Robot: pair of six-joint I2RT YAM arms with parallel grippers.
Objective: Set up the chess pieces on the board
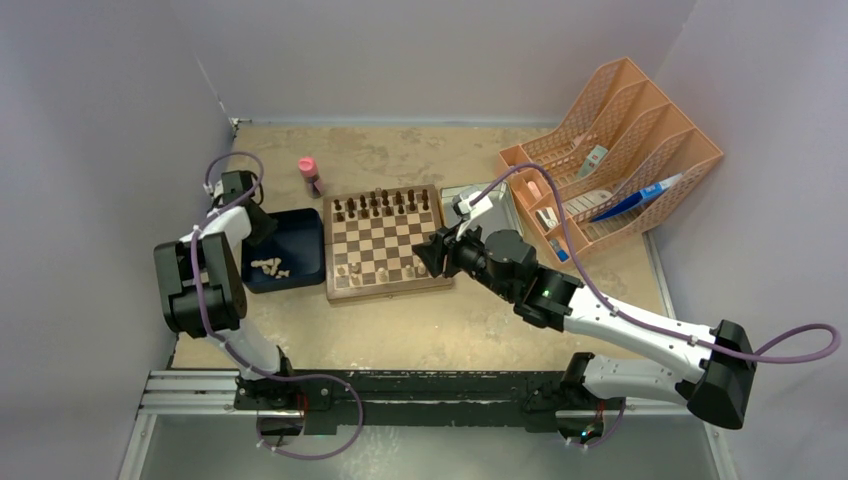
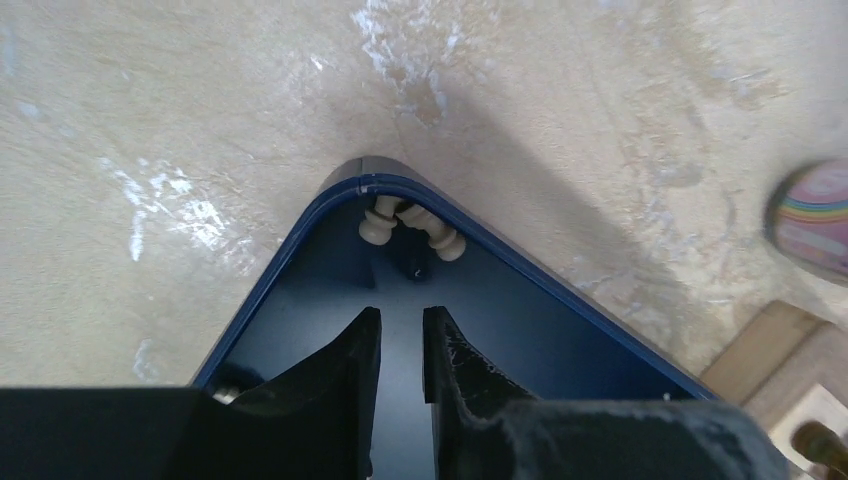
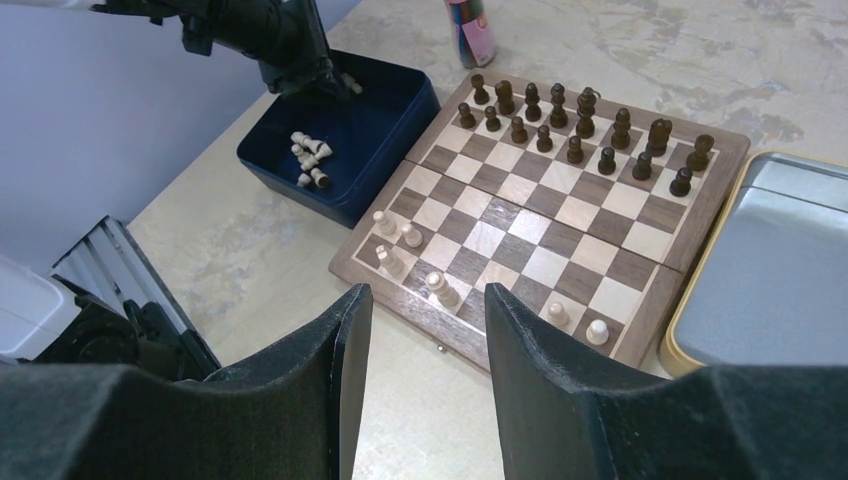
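Observation:
The wooden chessboard [image 1: 388, 245] carries dark pieces [image 3: 585, 125] in two rows on its far side. Several light pieces [image 3: 440, 288] stand near its front edge. Left of the board is a dark blue bin [image 1: 295, 218] with a cluster of light pieces [image 3: 312, 152] inside. In the left wrist view, light pieces [image 2: 430, 230] also lie in the bin's corner. My left gripper is over the bin, part open and empty, its fingertips short of those corner pieces. Over the board's right front hangs my right gripper, its fingers apart with nothing between them.
A pink-topped bottle [image 1: 309, 172] stands behind the bin. Right of the board lies a metal tray [image 3: 790, 260], partly behind my right arm in the top view. An orange organizer [image 1: 625, 140] fills the back right. The table in front of the board is clear.

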